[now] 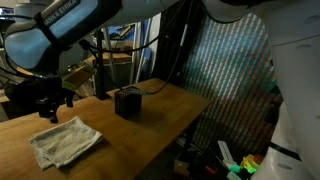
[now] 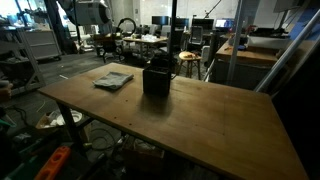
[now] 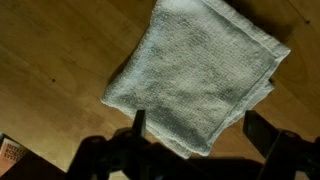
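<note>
A pale grey folded cloth (image 1: 66, 143) lies flat on the wooden table, near its left end in the first exterior view. The wrist view shows the same cloth (image 3: 195, 75) from above, its layered edges toward the right. My gripper (image 1: 57, 112) hangs above the cloth's far edge, apart from it. Its two dark fingertips stand wide apart in the wrist view, with the gripper open and nothing held. The second exterior view has the cloth (image 2: 114, 80) at the table's far left.
A black mesh box (image 2: 157, 82) stands on the table (image 2: 200, 120) to the right of the cloth. The tabletop beyond the box is bare. Dark and coloured items lie on the floor beside the table.
</note>
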